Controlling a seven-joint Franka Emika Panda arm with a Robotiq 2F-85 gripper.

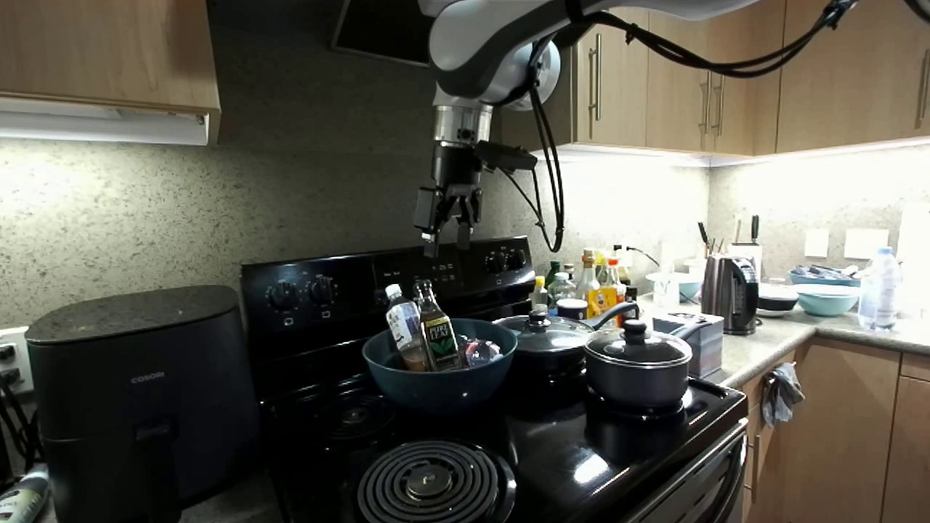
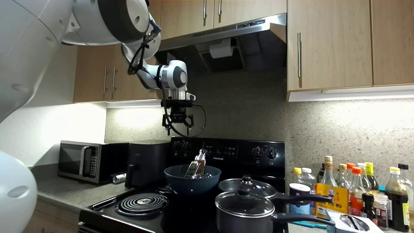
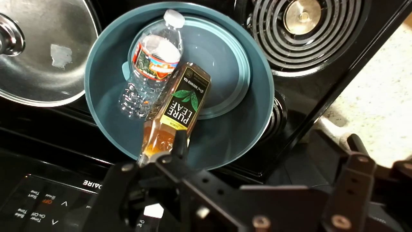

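My gripper (image 1: pixel 448 240) hangs open and empty above the back of the stove. In exterior view 2 the gripper (image 2: pixel 179 132) is higher than the bowl and a little left of its middle. The dark teal bowl (image 3: pixel 253 127) stands on the stovetop. Leaning inside are a clear plastic water bottle (image 3: pixel 157 58) with a white cap and a Pure Leaf tea bottle (image 3: pixel 181 96), its bottom holding amber liquid. A round lighter-teal dish (image 3: pixel 220 65) lies under them. One dark finger (image 3: pixel 180 145) overlaps the tea bottle in the wrist view; the bowl is well below it.
A lidded pan (image 1: pixel 545 335) and a lidded pot (image 1: pixel 638 366) stand right of the bowl. The black air fryer (image 1: pixel 139 375) is on the left. Sauce bottles (image 1: pixel 597 283) crowd the counter beyond the stove. The front coil burner (image 1: pixel 431 479) is bare.
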